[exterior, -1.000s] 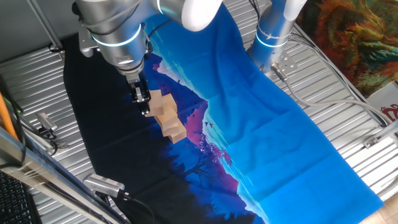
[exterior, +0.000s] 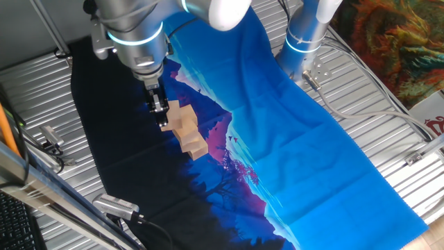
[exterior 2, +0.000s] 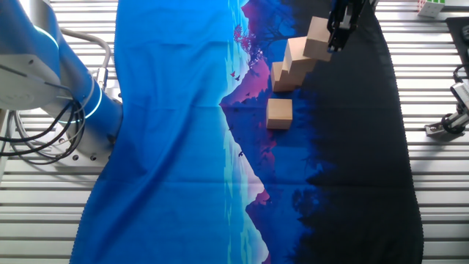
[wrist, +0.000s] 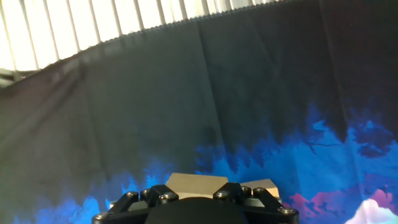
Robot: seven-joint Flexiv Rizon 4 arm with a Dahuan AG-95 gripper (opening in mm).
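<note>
Several plain wooden blocks stand close together on the cloth. In exterior view 2 they seem stacked, with the top block (exterior 2: 317, 39) nearest my gripper (exterior 2: 341, 31) and a lower block (exterior 2: 281, 77) behind; a single block (exterior 2: 279, 114) sits apart. My gripper (exterior: 159, 119) points down in exterior view 1, its fingertips right against or beside the uppermost block (exterior: 171, 115). At the bottom of the wrist view, a block (wrist: 196, 183) shows beyond and partly behind the fingers (wrist: 168, 197), with another block (wrist: 262, 185) to its right. Whether the fingers grip the block cannot be told.
A dark and blue printed cloth (exterior: 312, 153), somewhat wrinkled, covers the slatted metal table. Around the blocks it is clear. The arm's base (exterior: 303, 52) stands at the back, and a small grey device (exterior: 115, 207) with a cable lies at the cloth's left edge.
Over the last second my arm and gripper have shifted very slightly to the right in exterior view 1. The blocks look unmoved.
</note>
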